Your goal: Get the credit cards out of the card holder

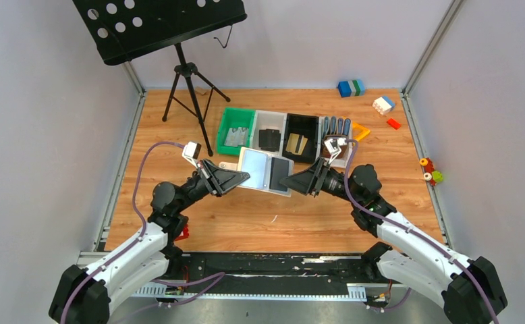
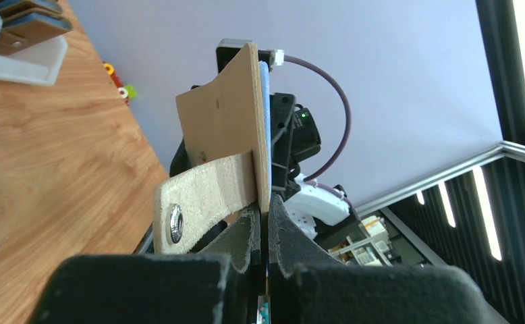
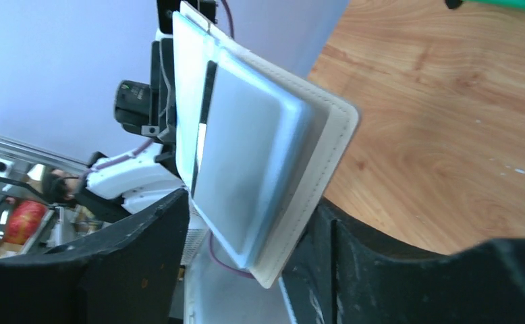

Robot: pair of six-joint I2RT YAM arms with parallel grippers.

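The open card holder, tan outside with a snap strap and pale blue and dark inside, hangs upright between both grippers. My left gripper is shut on its left edge, which runs between the fingertips in the left wrist view. My right gripper is at the holder's right edge. In the right wrist view its fingers stand apart on either side of the lower end of the holder; whether they touch it I cannot tell.
A green bin, white and black bins and a rack of tools stand at the back. A black music stand is behind left. Loose bricks lie back right. The front table is clear except for a red object beside the left arm.
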